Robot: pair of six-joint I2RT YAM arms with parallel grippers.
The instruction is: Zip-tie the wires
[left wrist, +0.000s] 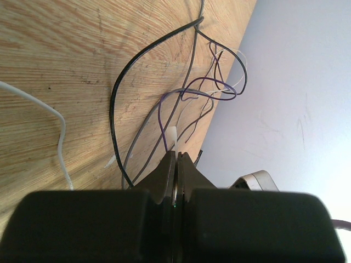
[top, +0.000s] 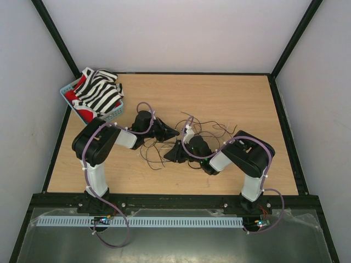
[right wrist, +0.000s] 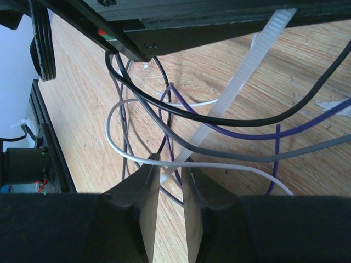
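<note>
Black, grey, purple and white wires (top: 214,126) lie tangled on the wooden table. My left gripper (top: 174,133) is shut on a white zip tie (left wrist: 173,137) above them. In the right wrist view the translucent tie (right wrist: 247,66) runs down from that gripper beneath the wires. My right gripper (top: 170,156) is low at the tie's lower end, its fingers part open around it; whether they touch it is unclear.
A blue basket (top: 66,89) with striped and red cloth stands at the back left. The table (top: 208,93) is clear at the back and along the front.
</note>
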